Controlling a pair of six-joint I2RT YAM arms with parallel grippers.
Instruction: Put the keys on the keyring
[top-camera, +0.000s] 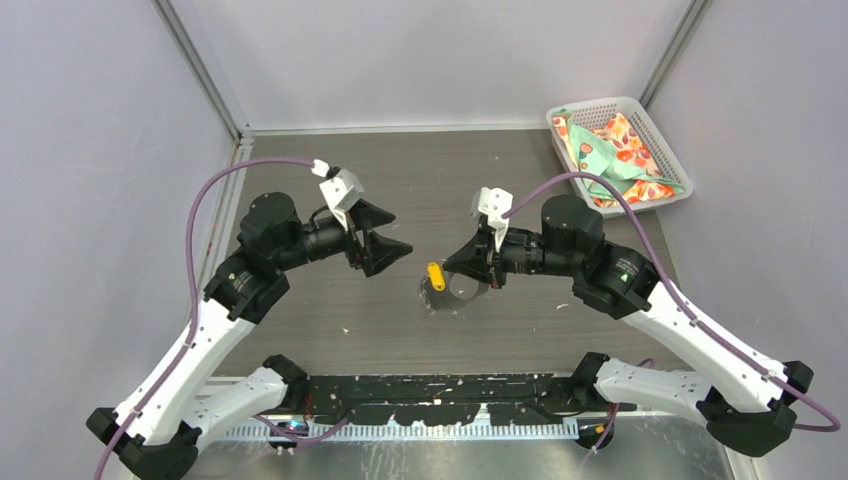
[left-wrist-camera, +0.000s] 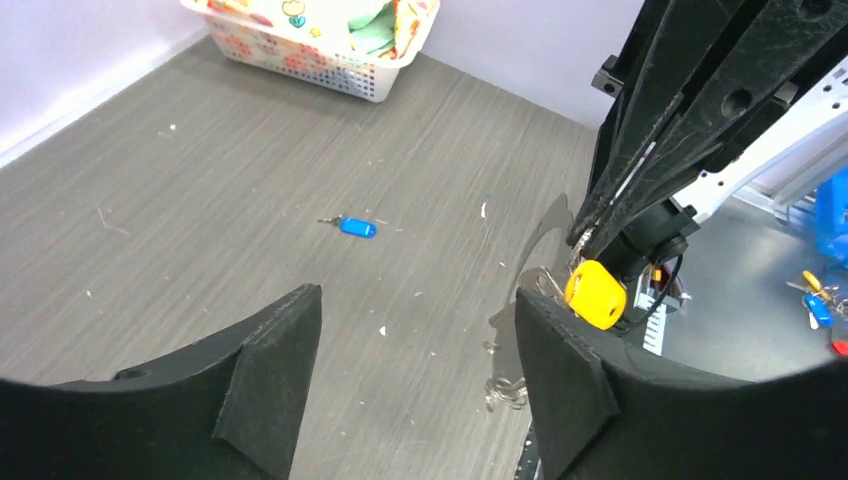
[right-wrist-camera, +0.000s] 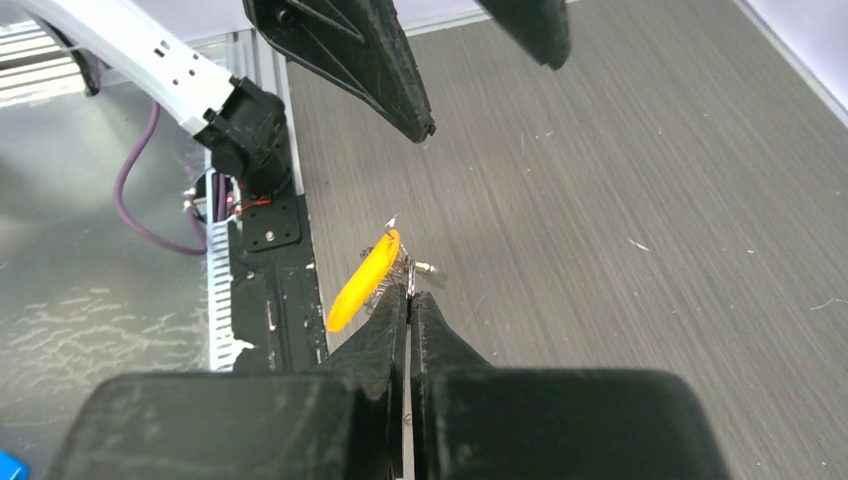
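Observation:
A yellow key tag (top-camera: 436, 277) hangs at the tips of my right gripper (top-camera: 447, 266), above the table. The right wrist view shows this gripper shut on a thin metal part beside the tag (right-wrist-camera: 362, 282), with small metal pieces (right-wrist-camera: 432, 271) behind it. Whether those are keys or ring is hard to tell. My left gripper (top-camera: 402, 232) stands open to the left of the tag. Nothing is between its spread fingers in the left wrist view. There, a blue-tagged key (left-wrist-camera: 357, 227) lies loose on the table; the top view does not show it.
At the back right stands a white basket (top-camera: 668, 194) holding patterned cloth. Beneath the right gripper is a grey ring-like patch (left-wrist-camera: 527, 255), perhaps a shadow. Several coloured tags (left-wrist-camera: 817, 310) appear beyond the table's edge. The table (top-camera: 330, 320) is mostly bare.

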